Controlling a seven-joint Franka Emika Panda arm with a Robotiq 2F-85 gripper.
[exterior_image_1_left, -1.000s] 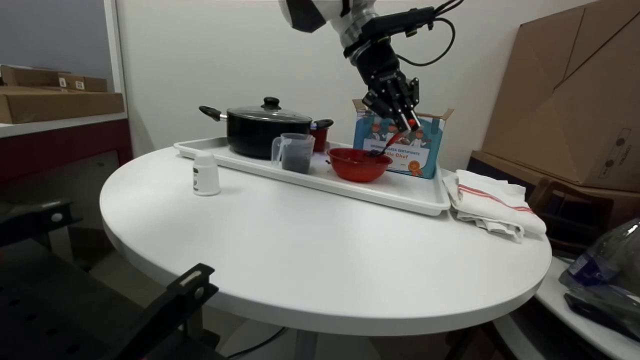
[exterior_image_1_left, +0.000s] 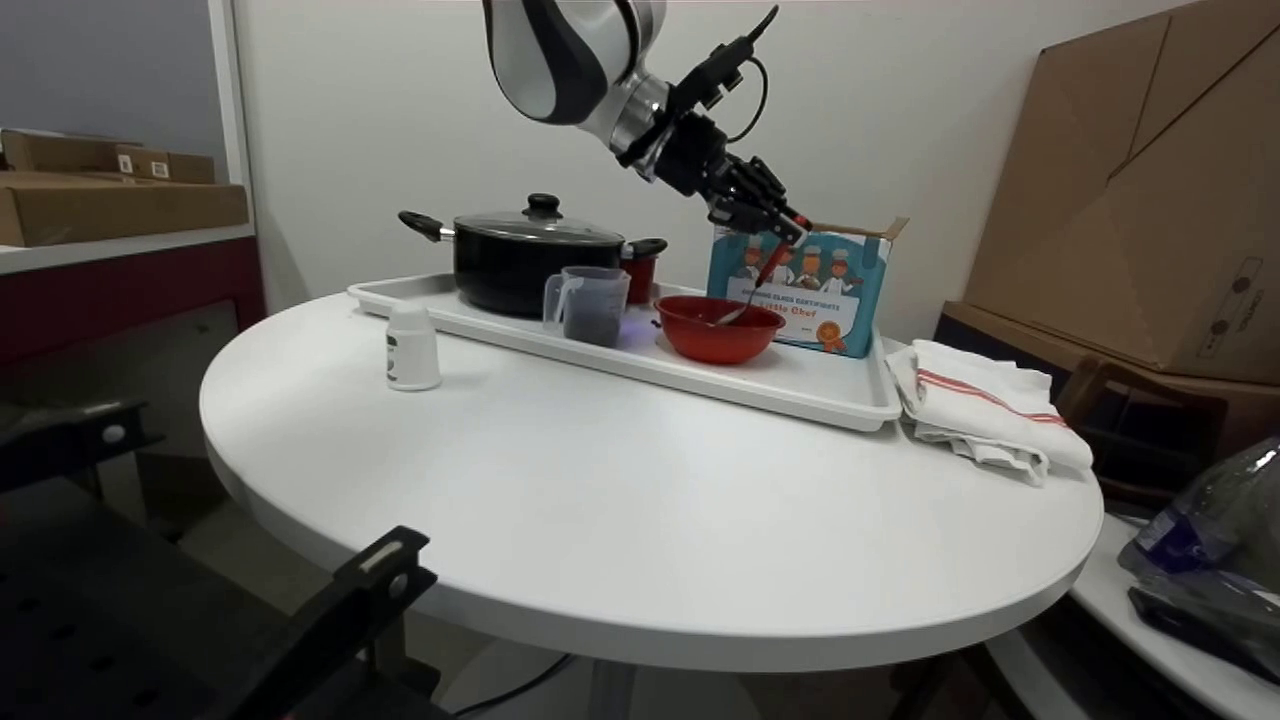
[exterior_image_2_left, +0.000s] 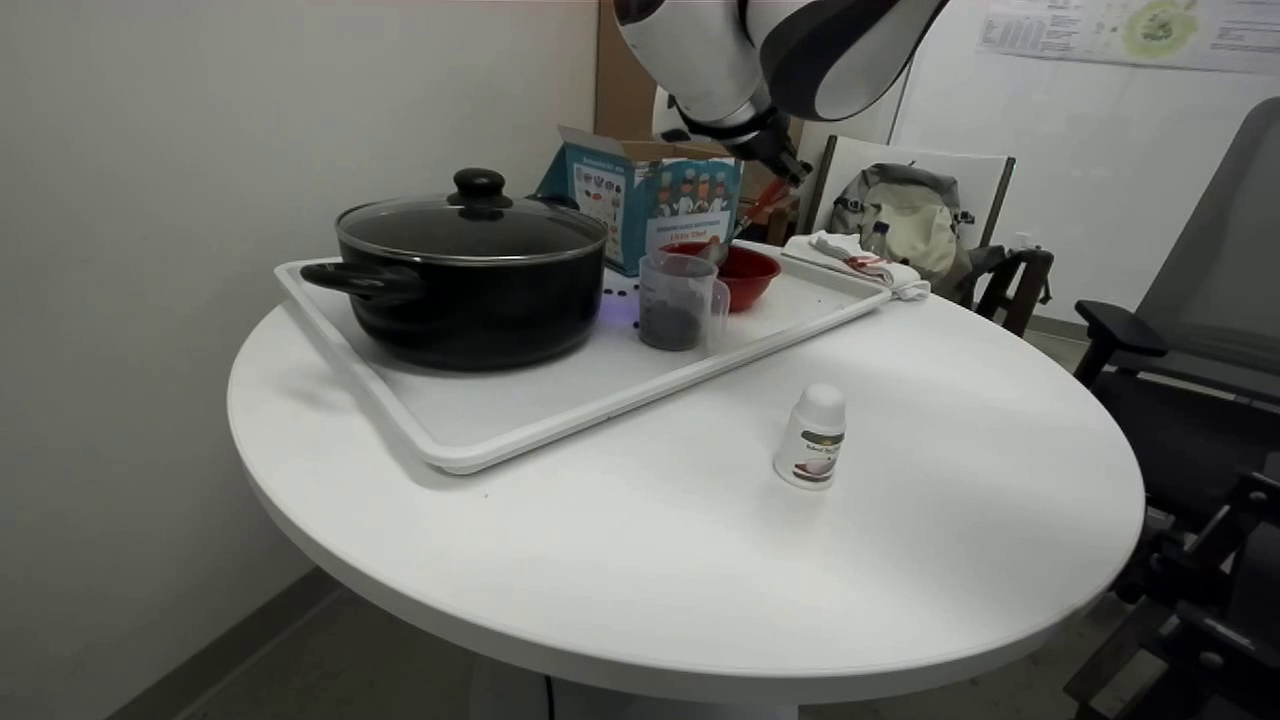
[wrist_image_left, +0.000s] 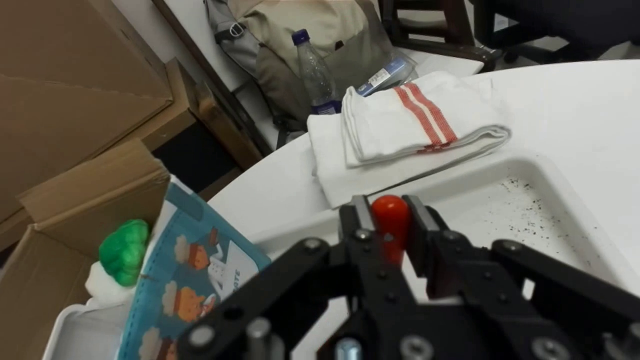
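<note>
My gripper is shut on the red handle (wrist_image_left: 391, 217) of a utensil, whose round end pokes up between the fingers. In exterior view 1 the red handle (exterior_image_1_left: 769, 263) slants down from my gripper (exterior_image_1_left: 799, 226), and its metal head (exterior_image_1_left: 729, 316) dips into the red bowl (exterior_image_1_left: 717, 332). That bowl stands on the white tray (exterior_image_1_left: 828, 404); what lies inside it is mostly hidden. Left of it is a clear measuring cup (exterior_image_1_left: 593, 310) with dark contents, seen also as the cup (exterior_image_2_left: 674, 305) in exterior view 2.
Behind the bowl stands an open blue box (exterior_image_1_left: 866, 295). A lidded black pot (exterior_image_1_left: 528, 274) fills the tray's left part. Folded towels (exterior_image_1_left: 990, 402) lie right of the tray, a white bottle (exterior_image_1_left: 413, 350) in front. Dark specks (wrist_image_left: 528, 210) dot one tray corner. The table's front is clear.
The arm has swung left and the gripper has tilted over and moved slightly left and up. The utensil stands steeper, and its head has turned from dark to bright in the bowl.
</note>
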